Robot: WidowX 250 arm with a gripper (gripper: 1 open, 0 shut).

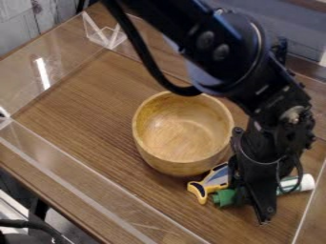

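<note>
The black gripper is low at the right of the table, pointing down over a green-and-white cylindrical item and a blue-and-yellow tool. Its lower end covers part of both items; whether its fingers grip either one cannot be told. A wooden bowl sits just left of the gripper, upright and empty.
The wooden table is clear to the left of the bowl. Clear plastic panels run along the left and front edges. A small clear holder stands at the back left.
</note>
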